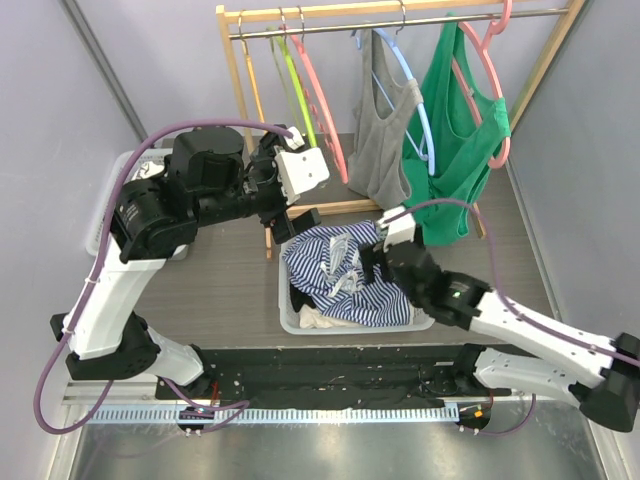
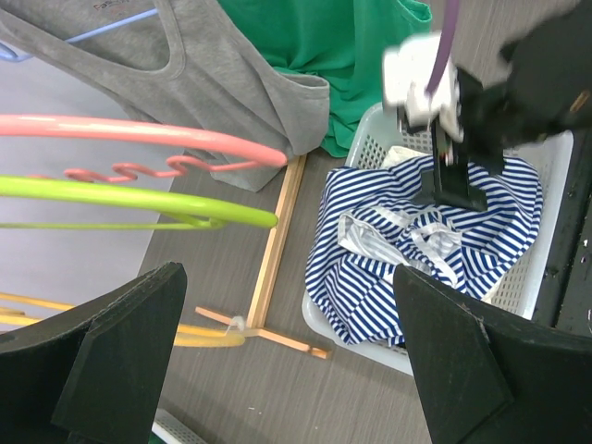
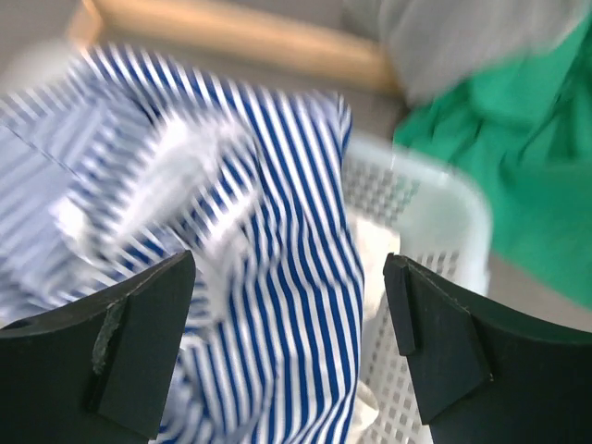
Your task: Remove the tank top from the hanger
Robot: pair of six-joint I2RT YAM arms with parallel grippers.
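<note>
A grey tank top hangs on a light blue hanger, and a green tank top on a pink hanger to its right. A blue-and-white striped garment lies crumpled in the white basket below. Over the basket's right part, my right gripper is open and blurred; in the right wrist view striped cloth shows beneath its spread fingers, with nothing held. My left gripper stands open at the basket's upper left, its fingers apart and empty.
Bare pink, green and yellow hangers fill the left of the rail, close to my left gripper. Another white basket stands behind the left arm. Floor is clear right of the striped garment's basket.
</note>
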